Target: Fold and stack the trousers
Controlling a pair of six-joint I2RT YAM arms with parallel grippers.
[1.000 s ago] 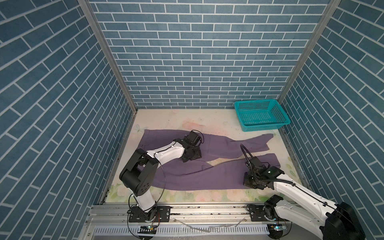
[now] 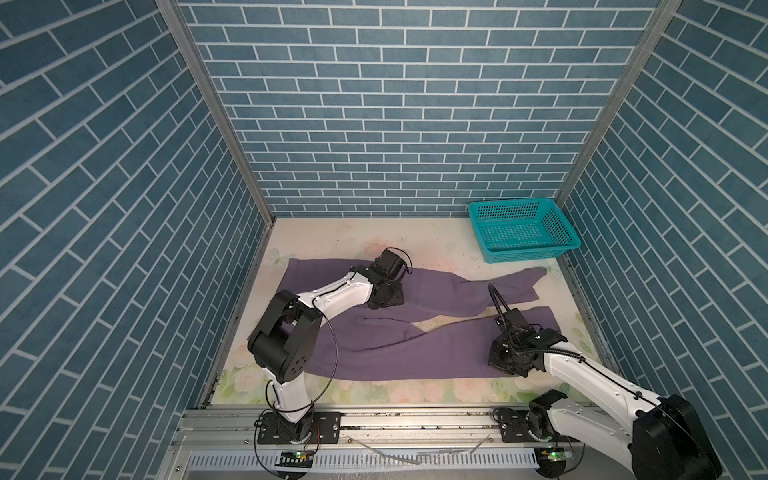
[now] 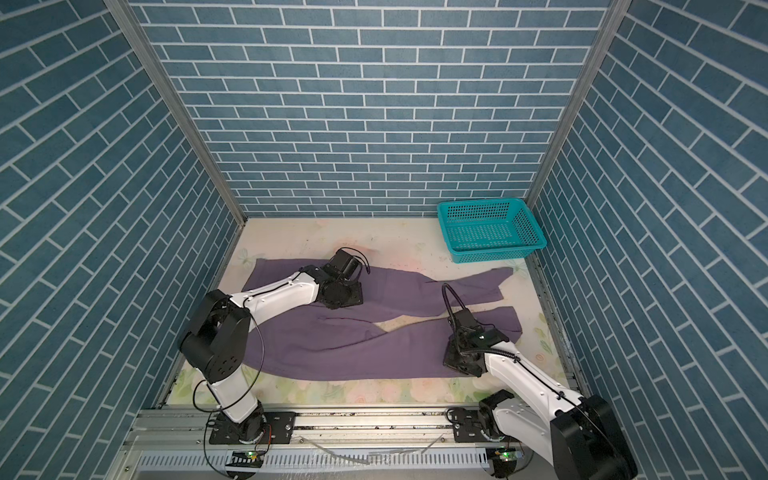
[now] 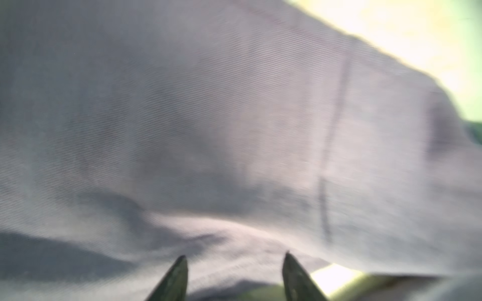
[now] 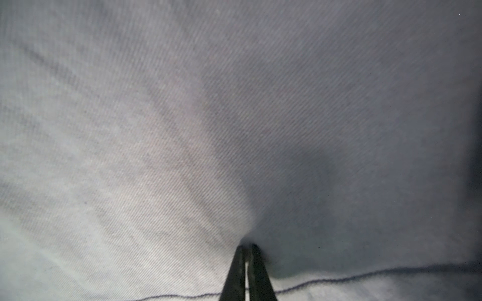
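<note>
Purple trousers lie spread flat over most of the table, legs reaching right with a narrow gap between them. My left gripper is over the upper leg near the middle. In the left wrist view its fingertips stand apart over wrinkled fabric, nothing seen between them. My right gripper is low on the lower leg toward the right. In the right wrist view its fingertips are together against the cloth above a seam; whether fabric is pinched cannot be seen.
A teal basket stands at the back right corner. Bare table shows along the back and in a strip at the front. Tiled walls close in the left, right and back.
My left gripper has shifted a little, now slightly farther back than about a second ago. The right gripper has moved only slightly. The trousers look unchanged.
</note>
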